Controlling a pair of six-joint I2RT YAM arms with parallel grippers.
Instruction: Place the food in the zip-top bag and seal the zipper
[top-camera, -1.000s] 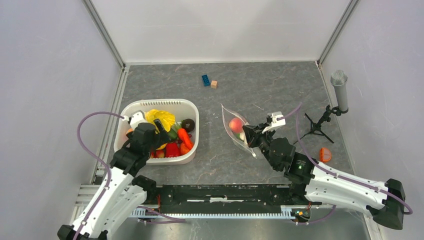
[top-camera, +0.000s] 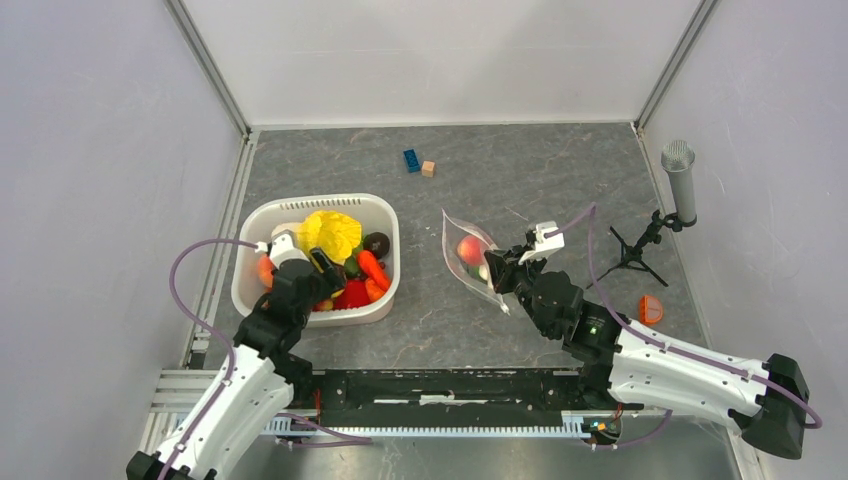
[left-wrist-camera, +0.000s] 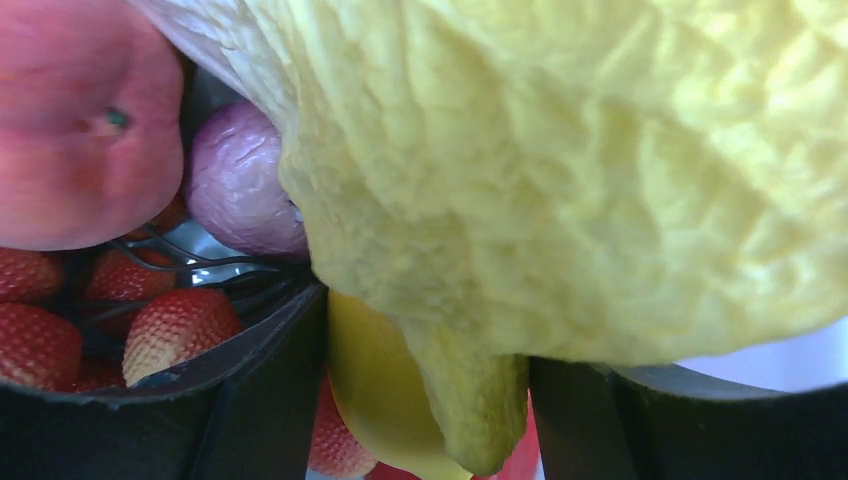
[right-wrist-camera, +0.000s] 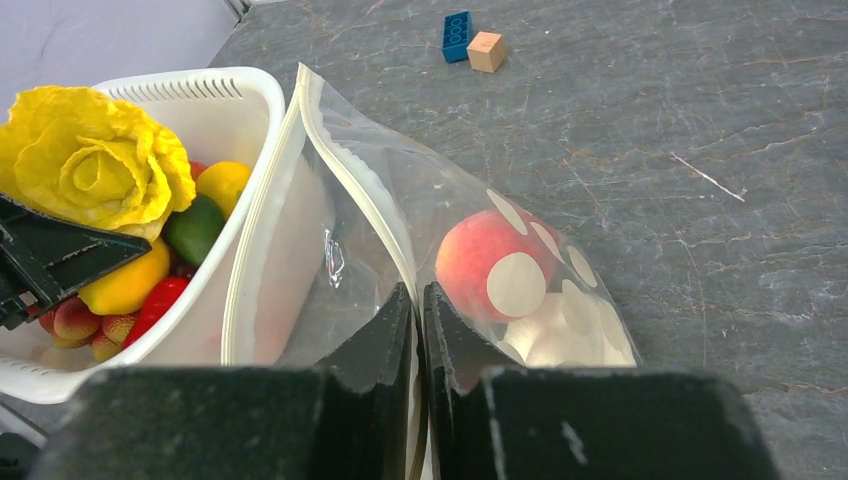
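My left gripper is down in the white food bin (top-camera: 384, 300), shut on a yellow fruit (left-wrist-camera: 365, 370); a yellow leafy vegetable (left-wrist-camera: 560, 150) lies over it and also reaches between the fingers. Around them are strawberries (left-wrist-camera: 180, 330), a peach (left-wrist-camera: 80, 130) and a red onion (left-wrist-camera: 240, 180). My right gripper is shut on the rim of the clear zip bag (right-wrist-camera: 370, 190), which holds a peach (right-wrist-camera: 490, 255) and a pale item (right-wrist-camera: 545, 330) behind printed dots.
A blue brick (top-camera: 410, 160) and wooden cube (top-camera: 428, 169) lie at the back. A microphone on a stand (top-camera: 678, 175) and an orange half (top-camera: 650, 310) are at the right. The table between bin and back wall is clear.
My left gripper has shifted slightly within the bin, and the yellow leafy vegetable looks raised and spread larger. The right arm and bag have barely moved.
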